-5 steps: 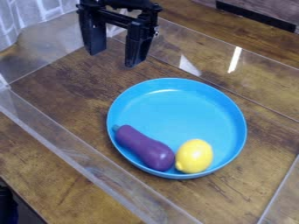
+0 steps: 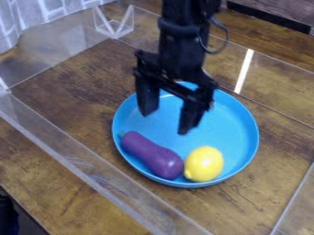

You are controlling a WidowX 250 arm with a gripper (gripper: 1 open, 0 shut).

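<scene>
The black gripper [image 2: 170,108] hangs over the middle of a blue plate [image 2: 236,128], its two fingers spread apart and open, with nothing seen between them. A purple eggplant [image 2: 152,154] lies at the plate's front left, and a yellow lemon-like object [image 2: 204,162] sits to its right. Both are below the fingertips. The arm covers the back part of the plate.
The plate rests on a brown wooden surface [image 2: 61,92] with bare room to the left and right. Clear walls or edges run along the left side and lower left.
The gripper has come forward and down from above the back of the table to over the plate. The eggplant and yellow object have not moved.
</scene>
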